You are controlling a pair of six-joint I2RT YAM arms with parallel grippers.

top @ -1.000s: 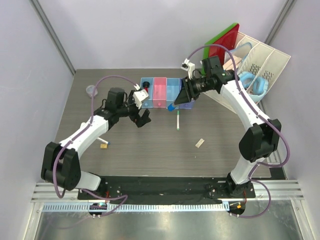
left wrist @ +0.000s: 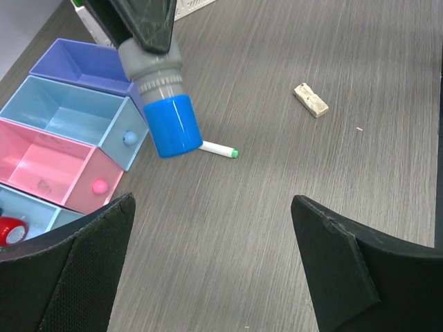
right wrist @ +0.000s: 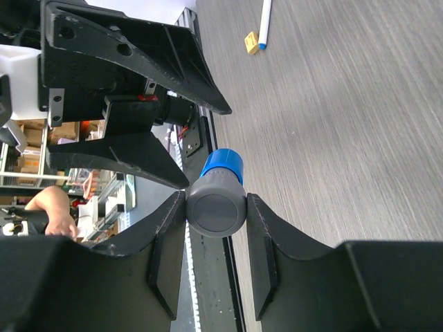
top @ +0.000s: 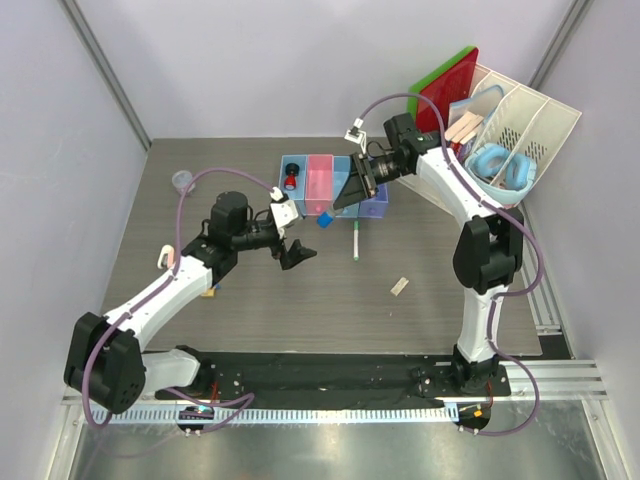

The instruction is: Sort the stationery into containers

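My right gripper is shut on a grey cylinder with a blue cap [left wrist: 172, 124], held above the table in front of the coloured bins. My left gripper stands open just left of and below it, nothing between its fingers. A blue bin [left wrist: 76, 104], a pink bin [left wrist: 41, 155], a purple bin [left wrist: 83, 62] and another blue bin holding a red object [left wrist: 12, 229] stand in a row. A white marker with a green end [top: 355, 240] and a light eraser-like block [top: 398, 286] lie on the table.
A cream divided rack [top: 540, 110] with stationery stands at back right. A clear cup [top: 182, 180] is at the left. A white marker [right wrist: 264, 21] and yellow block [right wrist: 252, 43] lie near the left arm. The front middle of the table is mostly clear.
The right gripper and its cylinder have moved left toward the left arm. The left gripper has shifted toward the front and right.
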